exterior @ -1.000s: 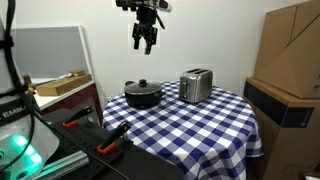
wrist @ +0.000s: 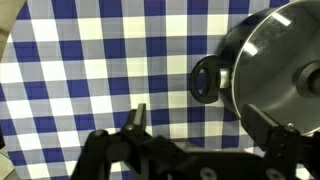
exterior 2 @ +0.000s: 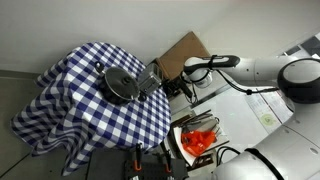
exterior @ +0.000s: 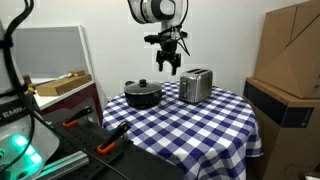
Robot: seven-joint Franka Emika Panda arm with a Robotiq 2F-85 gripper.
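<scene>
Between the black pot and the silver toaster, my gripper hangs above the table in exterior view 1. Its fingers are spread apart in the wrist view, with only checked cloth and part of the pot visible between and beyond them, so the gripper is open and empty. On the right of the wrist view is the lidded pot, one loop handle pointing toward the middle. Exterior view 2 has the pot with the toaster close by. The toaster is outside the wrist view.
A blue-and-white checked cloth covers the table, with clear room in front of the pot and toaster. Cardboard boxes stand to the right. At the left is a white cabinet with a wooden item on top.
My gripper has moved to the right and lower in exterior view 1, close to the toaster's upper left. The pot and toaster have stayed put.
</scene>
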